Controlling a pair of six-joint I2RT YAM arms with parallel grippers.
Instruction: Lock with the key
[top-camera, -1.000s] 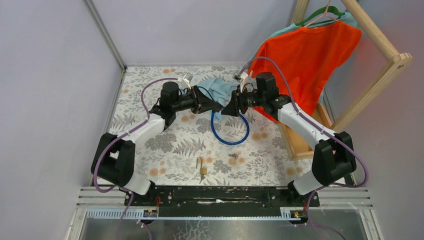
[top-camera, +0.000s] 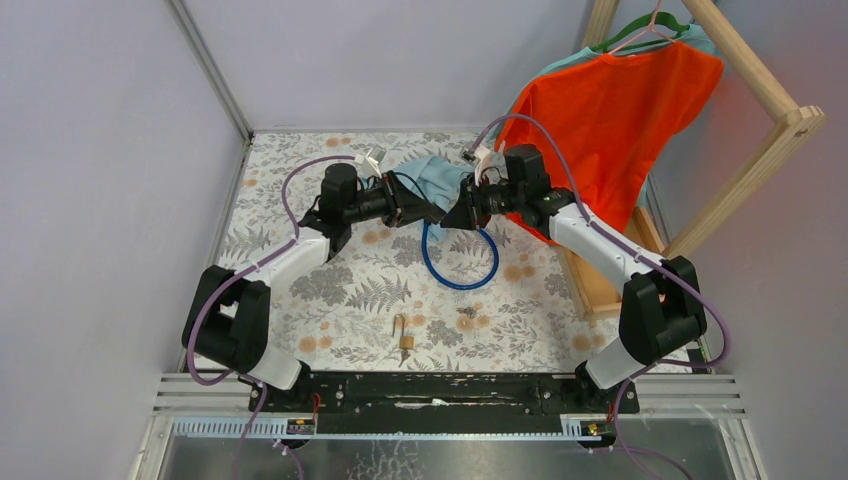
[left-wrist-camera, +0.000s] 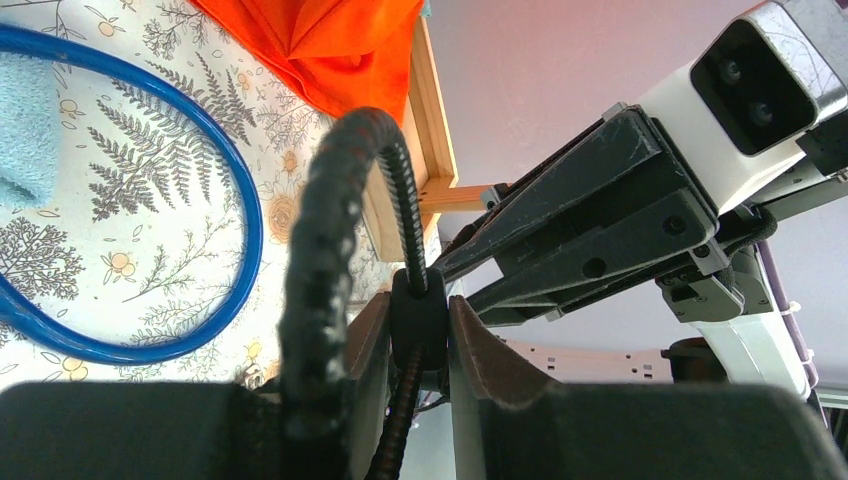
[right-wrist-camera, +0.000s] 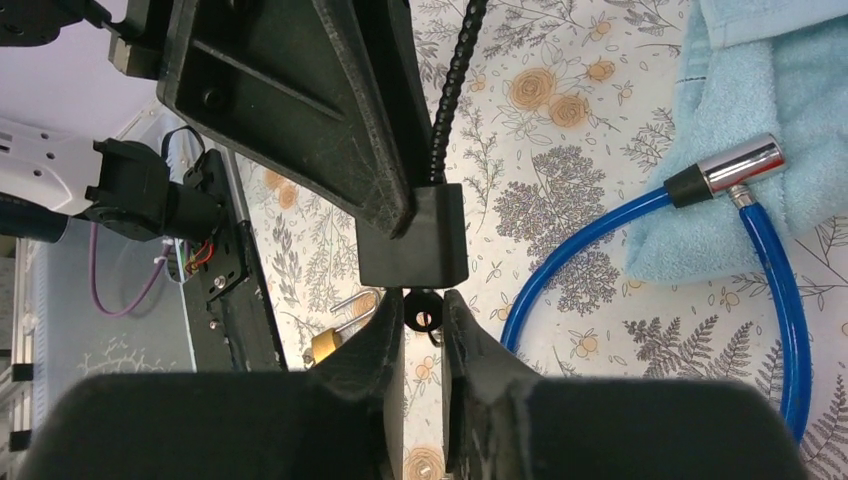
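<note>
Above the mat the grippers meet. In the left wrist view my left gripper is shut on the black lock body of a cable lock, whose black cable arches upward. In the right wrist view my right gripper has a small black key head with a hole between its fingertips, directly at the lock body's end; whether the key is inside cannot be seen. A blue cable lock with a chrome cylinder lies below on a light blue towel.
A small brass padlock lies near the front edge, with a small object to its right. A wooden rack with a hanging orange shirt stands at the right. The left part of the mat is clear.
My right arm has shifted very slightly, its gripper staying at the lock body. The left arm looks unchanged.
</note>
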